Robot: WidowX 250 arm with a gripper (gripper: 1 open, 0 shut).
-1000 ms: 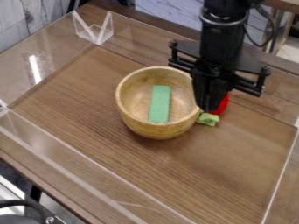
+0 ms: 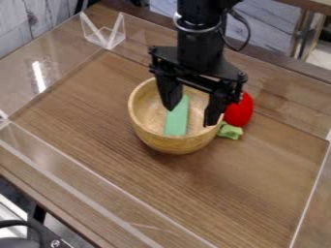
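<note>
My black gripper (image 2: 200, 92) is over the wooden bowl (image 2: 153, 136), its two fingers spread apart, one at the bowl's left part and one at its right. A pale green block (image 2: 177, 118) lies in the bowl beneath it. Right of the bowl, a red object (image 2: 242, 107) sits with a small light green piece (image 2: 231, 131) just below it.
A clear plastic piece (image 2: 104, 29) stands at the back left. The wooden table (image 2: 155, 203) is bare in front and at the right. A black cable shows at the lower left edge.
My gripper has moved left, from over the red object and the bowl's right side to over the bowl. More of the red object now shows.
</note>
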